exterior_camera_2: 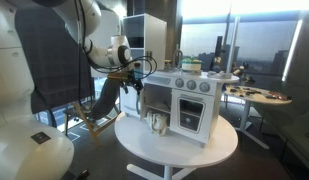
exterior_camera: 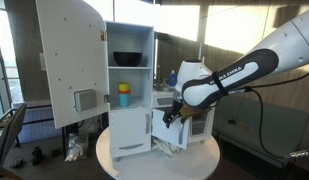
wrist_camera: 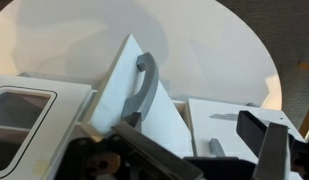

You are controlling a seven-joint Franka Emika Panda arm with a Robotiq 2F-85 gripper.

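A white toy kitchen stands on a round table, its low cabinet door [exterior_camera: 166, 126] partly open. In the wrist view that door [wrist_camera: 144, 100] stands out at an angle, with a grey curved handle [wrist_camera: 147, 85] on its face. My gripper is open, the door's upper part reaching in near its left finger; whether they touch I cannot tell. From exterior view 1, the gripper [exterior_camera: 178, 116] is in front of the cabinet, at the door's upper edge. A pale object [exterior_camera_2: 158, 122] sits low in the cabinet opening, its kind unclear.
The tall fridge door [exterior_camera: 74, 60] is wide open at the left. On its shelves are a black bowl [exterior_camera: 127, 58] and stacked colored cups [exterior_camera: 124, 94]. An oven door [exterior_camera_2: 191, 115] is beside the cabinet. The table front [exterior_camera_2: 179, 155] is clear.
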